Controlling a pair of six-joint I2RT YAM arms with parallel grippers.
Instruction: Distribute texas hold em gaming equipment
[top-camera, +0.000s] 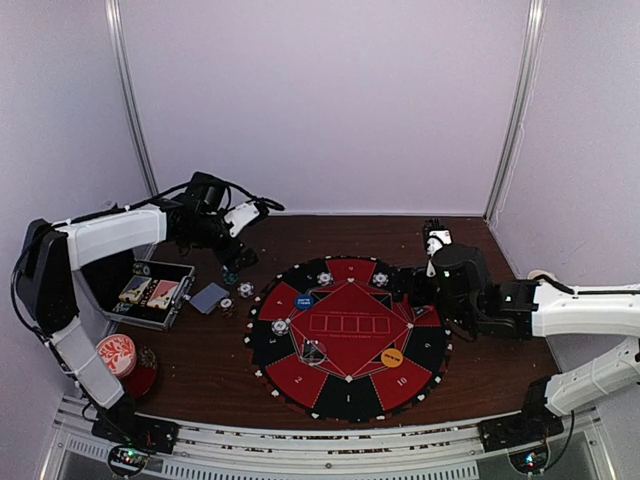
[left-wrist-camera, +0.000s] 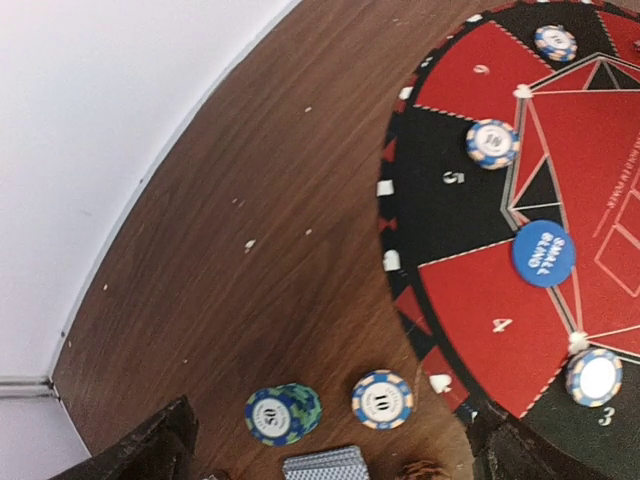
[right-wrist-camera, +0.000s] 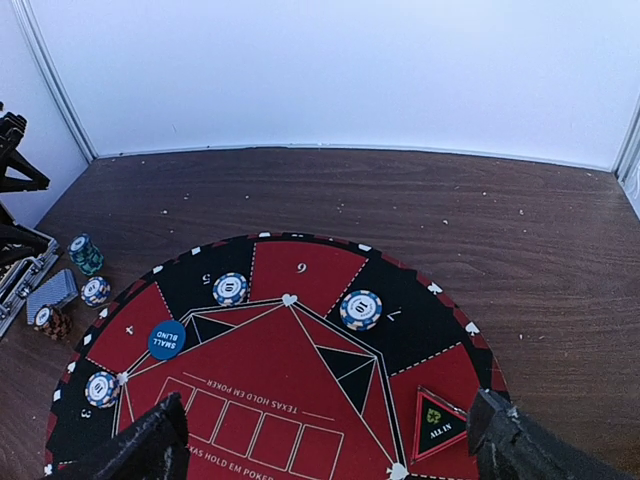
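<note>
The round red-and-black poker mat (top-camera: 350, 300) carries blue-rimmed chips on section 3 (left-wrist-camera: 593, 377), section 5 (right-wrist-camera: 230, 288) and section 7 (right-wrist-camera: 361, 309). A blue small-blind button (left-wrist-camera: 543, 253) lies near section 4. Left of the mat stand a green chip stack (left-wrist-camera: 283, 413), blue-rimmed chips (left-wrist-camera: 382, 399) and a brown chip stack (right-wrist-camera: 53, 321), beside a card deck (left-wrist-camera: 327, 464). Over the green stack hovers my left gripper (top-camera: 237, 262), open and empty. My right gripper (top-camera: 405, 287), also open, hangs above the mat's right side with nothing between its fingers.
An open case (top-camera: 150, 318) with cards inside sits at the left wall, near a red-and-white round box (top-camera: 117, 354). On the mat lie a red all-in triangle (right-wrist-camera: 438, 425), an orange button (top-camera: 392, 357) and a clear-looking piece (top-camera: 313, 352). The table's back is free.
</note>
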